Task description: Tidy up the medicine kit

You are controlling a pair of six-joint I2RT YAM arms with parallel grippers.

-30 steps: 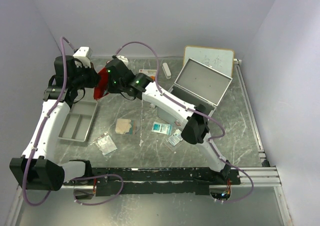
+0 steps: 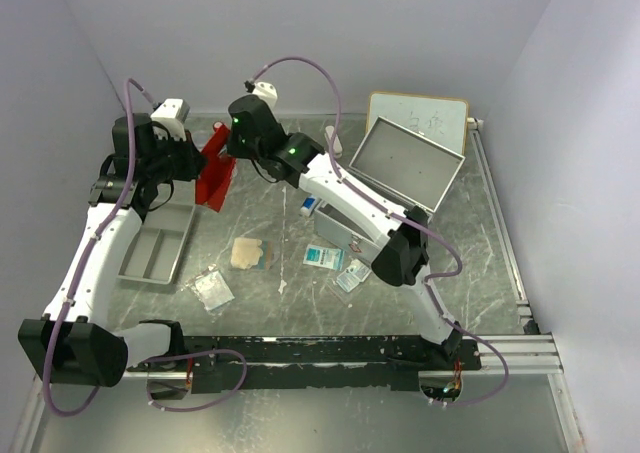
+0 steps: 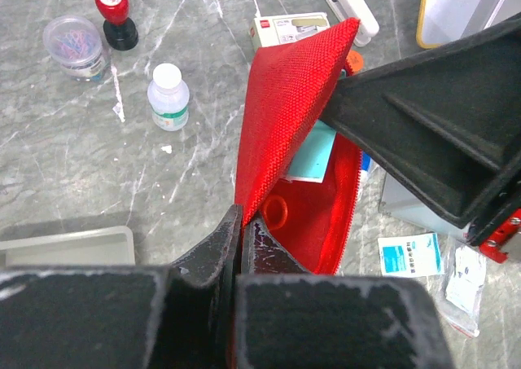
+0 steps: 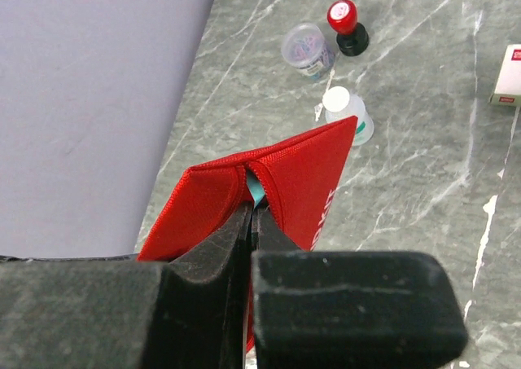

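My left gripper is shut on a red zippered pouch point(image 3: 281, 116), pinching its edge and holding it up over the table. The pouch gapes, showing a light teal item point(image 3: 311, 153) and a red ring-like thing point(image 3: 274, 212) inside. My right gripper is shut at the pouch's zipper opening. Red fabric lies on both sides of its fingertips, and a teal sliver shows just above them. What lies between those tips is hidden. A grey lidded case point(image 2: 405, 163) stands open on the right.
A divided grey tray point(image 2: 178, 243) is at the left. Behind the pouch are a white bottle point(image 3: 168, 96), a red stamp point(image 3: 114, 15) and a clear tub point(image 3: 75, 47). Several flat packets, including a blue-white one point(image 2: 323, 257), lie in front.
My right gripper has moved back and slightly right, away from the left one. The pouch now appears more stretched out and shows more of its red side. The left arm has barely shifted.
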